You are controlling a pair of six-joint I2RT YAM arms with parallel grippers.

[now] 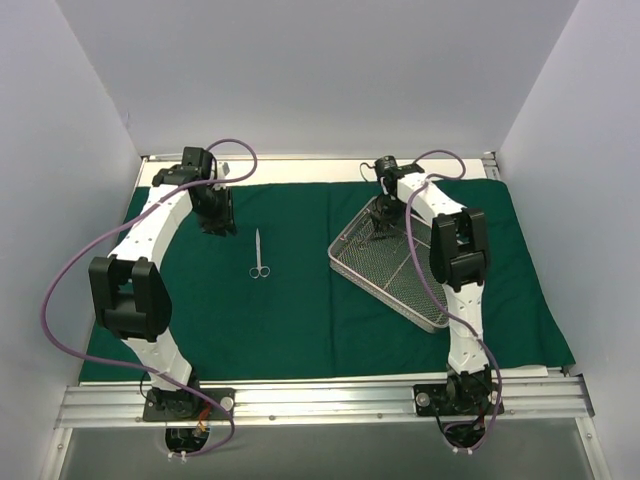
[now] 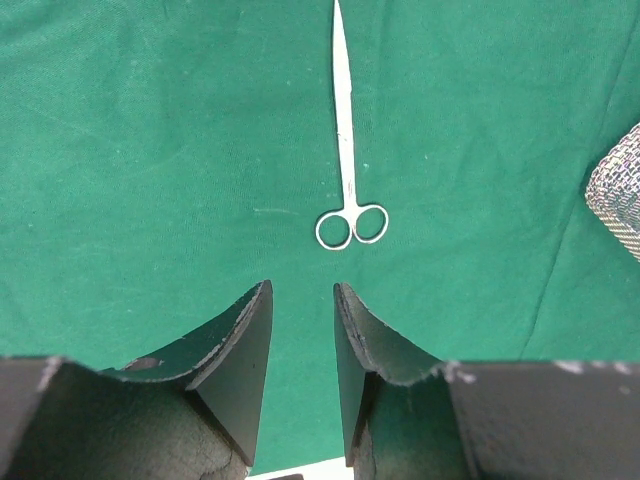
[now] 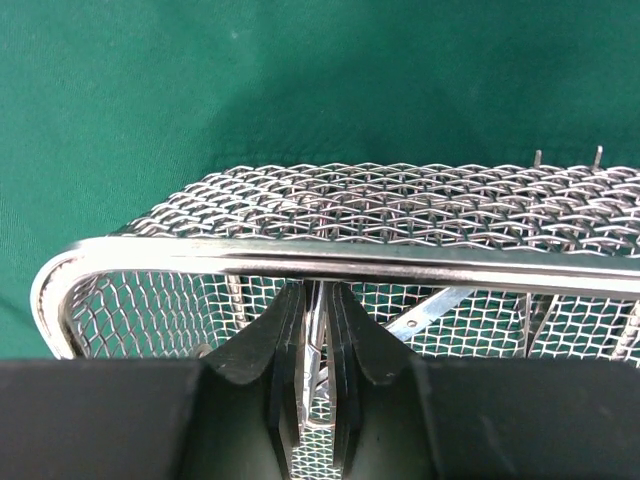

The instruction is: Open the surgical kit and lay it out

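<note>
A pair of silver scissors (image 1: 259,258) lies on the green cloth, blades pointing to the back. In the left wrist view the scissors (image 2: 346,165) are ahead of my left gripper, which is open and empty. The wire mesh basket (image 1: 386,290) sits on the right half. My right gripper reaches into its rear left corner, fingers close together. A narrow shiny metal instrument (image 3: 313,345) shows between them; whether they press on it cannot be told. Another flat metal instrument (image 3: 432,312) lies beside it in the basket.
The basket's metal rim (image 3: 400,260) runs right past the right fingertips. Green cloth (image 1: 220,330) covers the table, with wide clear room on the left half and around the scissors. Walls stand at the back and both sides.
</note>
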